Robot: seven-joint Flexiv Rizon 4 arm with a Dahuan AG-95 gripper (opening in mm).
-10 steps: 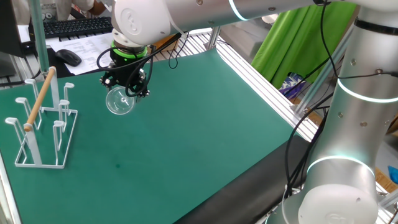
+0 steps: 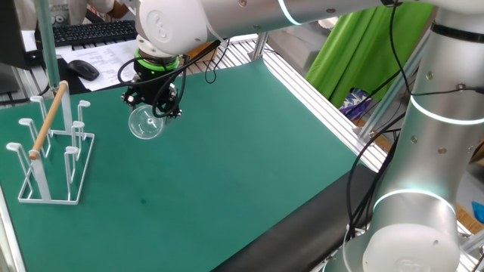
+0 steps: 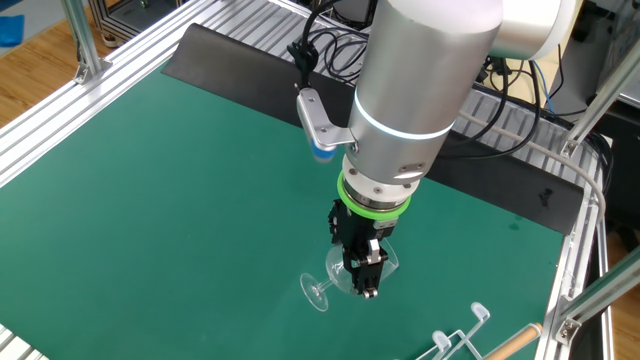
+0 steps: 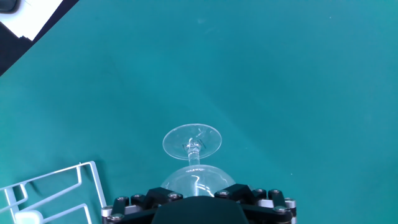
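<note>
A clear stemmed glass [image 3: 335, 268] is held tilted, with my gripper [image 3: 368, 280] shut on its bowl. In the wrist view the bowl [image 4: 198, 179] sits between the black fingers, its lower part hidden by them. The stem and round foot [image 4: 192, 141] point away from the gripper, up the picture. From exterior view 1, the glass's round mouth [image 2: 146, 122] shows just under the gripper [image 2: 154, 110], facing that camera. The gap below the glass is hard to judge.
A white rack [image 2: 57, 201] with upright hooks and a wooden bar stands left of the glass in exterior view 1. A mouse [image 2: 83, 70], papers and a keyboard lie beyond the far edge. The green mat [image 2: 227, 166] is otherwise clear.
</note>
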